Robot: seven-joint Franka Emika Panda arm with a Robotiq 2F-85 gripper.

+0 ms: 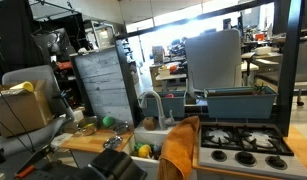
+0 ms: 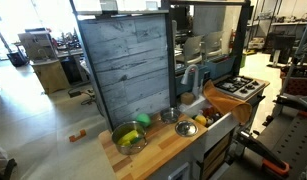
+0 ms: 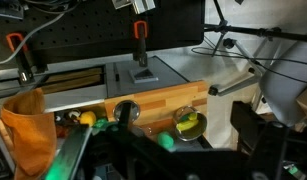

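Observation:
In the wrist view my gripper stands open above the counter, its dark fingers wide apart with nothing held between them. Below it is a metal pot with something yellow in it, and beside that a green item. Exterior view 2 has the same pot on the wooden counter, the green item close by, a round metal lid or strainer and a small metal pot. An orange towel drapes over the sink's front edge. I cannot make out the gripper clearly in the exterior views.
A sink with a faucet holds several colourful items. The stove is to its right, with a blue-grey bin behind. A grey wooden panel backs the counter. Bare wood shows between pot and lid.

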